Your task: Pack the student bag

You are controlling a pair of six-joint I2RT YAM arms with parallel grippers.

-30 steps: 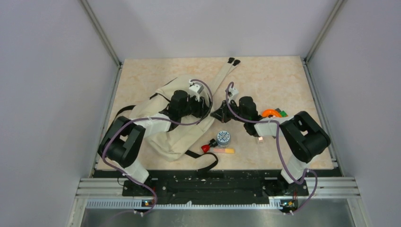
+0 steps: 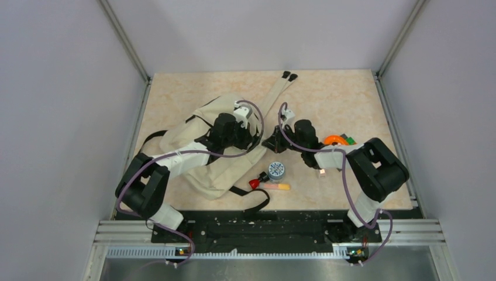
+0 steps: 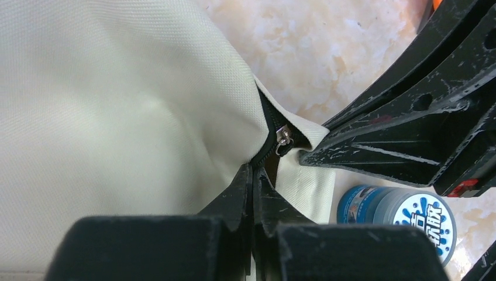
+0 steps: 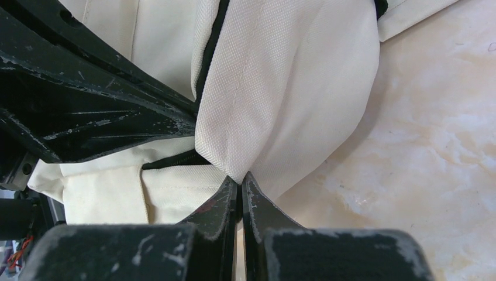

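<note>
The cream fabric bag (image 2: 207,175) lies on the left half of the table, with black trim and straps. In the left wrist view its black zipper and metal pull (image 3: 284,137) show at an edge. My left gripper is shut at that zipper edge, just left of the pull; whether any fabric is pinched is unclear. My right gripper is shut at a folded edge of the cream fabric; whether it pinches it is hard to tell. The two grippers are close together at the bag's right side.
A blue-lidded jar (image 2: 276,170), a red and black object (image 2: 254,183) and a yellow-tipped stick (image 2: 281,186) lie at the front middle. An orange ring (image 2: 334,139) and small items are at the right, partly behind the right arm. The back right table (image 2: 345,93) is clear.
My left arm has shifted slightly to the left and toward the front. The right arm and bag look almost unchanged.
</note>
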